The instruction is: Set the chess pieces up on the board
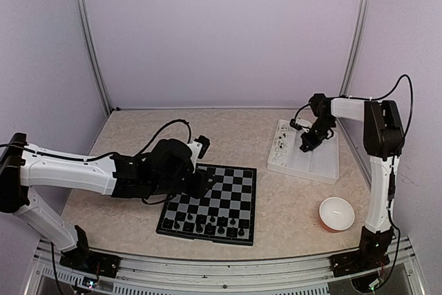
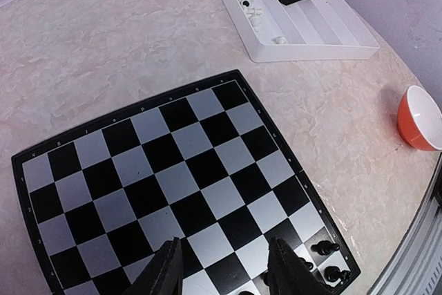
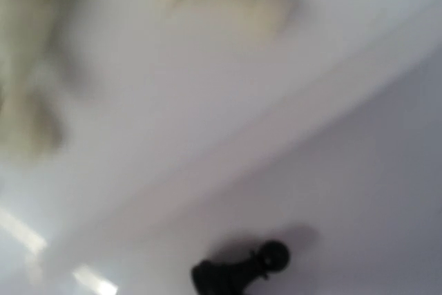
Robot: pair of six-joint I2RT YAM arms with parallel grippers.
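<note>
The chessboard (image 1: 228,195) lies in front of my left arm, with several black pieces (image 1: 221,230) standing along its near edge. My left gripper hovers over the board, its fingers apart and nothing between them. In the white tray (image 1: 324,164) at the right, white pieces (image 1: 282,143) lie in the left compartment. Over that tray my right gripper (image 1: 304,147) is shut, small in the top view. A black pawn (image 3: 235,271) lies on its side at the bottom of the right wrist view; no fingers show there.
A bowl (image 1: 336,213), orange outside and white inside, stands on the right near the front edge. Bare table (image 1: 242,136) lies behind the board and between board and tray. The tray's raised walls (image 2: 304,53) surround the right gripper.
</note>
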